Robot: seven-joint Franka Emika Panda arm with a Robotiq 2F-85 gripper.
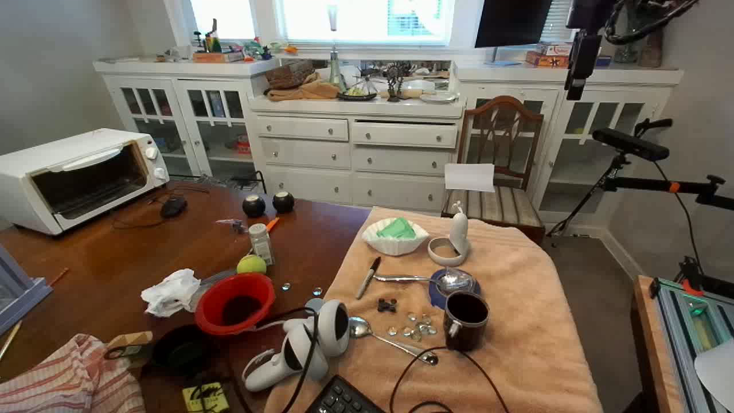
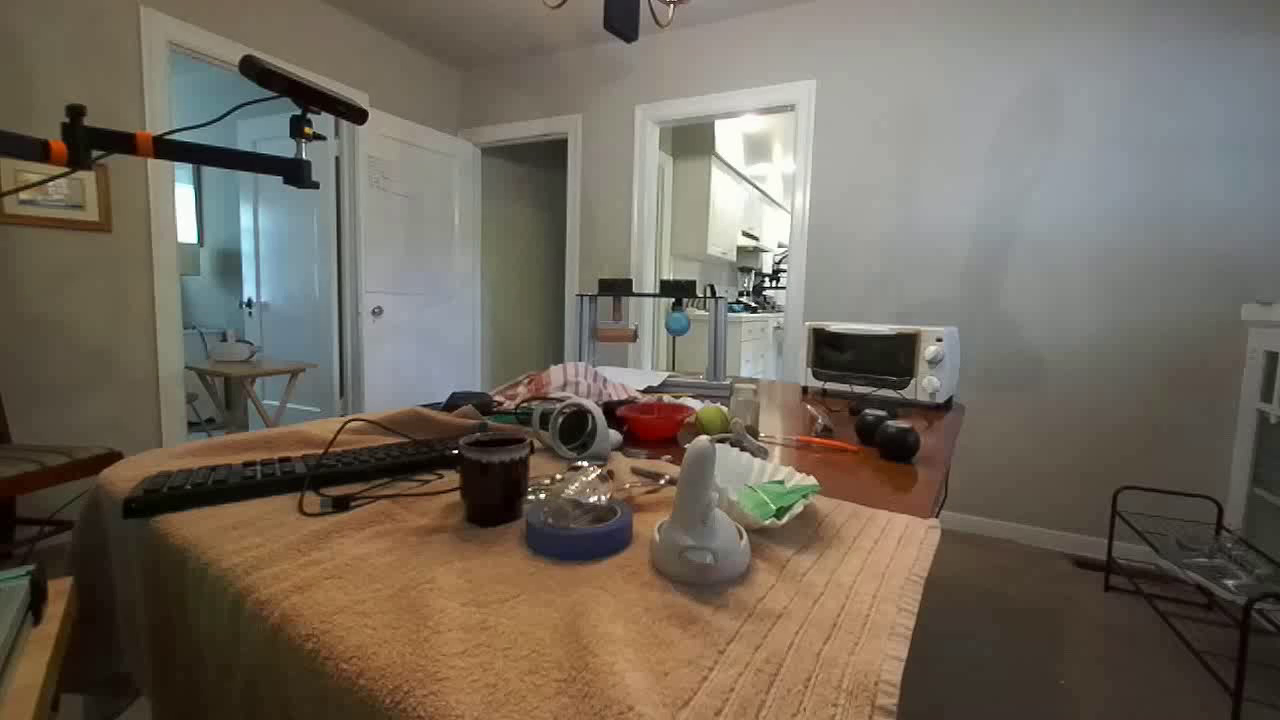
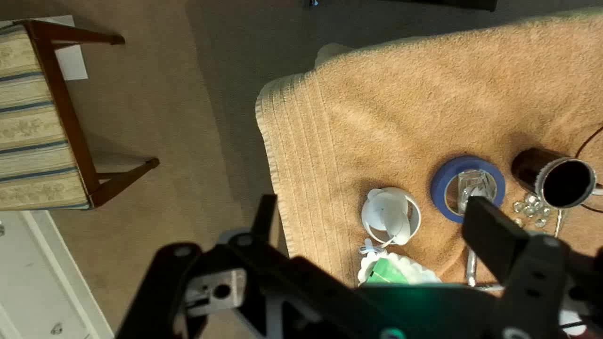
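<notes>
My gripper hangs above the edge of the table, its black fingers wide apart with nothing between them. Below it in the wrist view lie a white controller (image 3: 390,214) with a ring, a roll of blue tape (image 3: 441,189) with a spoon's bowl and something clear over its hole, and a white scalloped bowl (image 3: 421,274) holding green cloth (image 3: 387,272). Farther right stands a dark mug (image 3: 528,164) beside clear glass beads (image 3: 531,208). In exterior view 1 a black marker (image 1: 368,277) lies left of the spoon's handle (image 1: 402,278).
A tan towel (image 1: 530,296) covers this end of the table. A second spoon (image 1: 392,341), another controller (image 1: 330,327), a red bowl (image 1: 265,303), a tennis ball (image 1: 251,264) and a keyboard (image 2: 288,475) crowd the rest. Bare towel lies toward the table's outer edge.
</notes>
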